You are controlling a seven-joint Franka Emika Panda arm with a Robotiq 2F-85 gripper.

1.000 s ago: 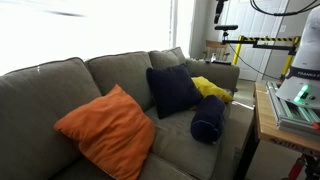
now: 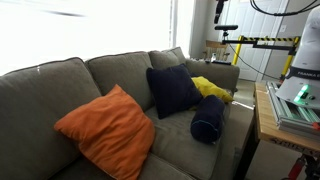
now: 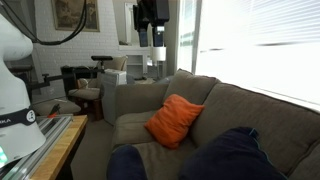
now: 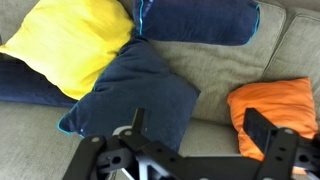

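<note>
My gripper is open above the couch, its two black fingers far apart at the bottom of the wrist view and only couch and pillow below the gap. An orange pillow (image 4: 275, 112) lies to the right there. Left of centre is a dark navy pillow (image 4: 135, 95), which overlaps a yellow pillow (image 4: 78, 42). A navy bolster (image 4: 198, 20) rests along the top. In exterior view 1 the orange pillow (image 2: 110, 133) leans on the near backrest and the navy pillow (image 2: 173, 89) on the farther one. The gripper (image 3: 150, 39) hangs high in exterior view 2, touching nothing.
The grey couch (image 2: 40, 104) runs along a bright window. A wooden table (image 2: 283, 135) stands in front of its far end, with the arm's base area on it. Bare seat cushion shows between the orange pillow and the bolster (image 2: 208, 119).
</note>
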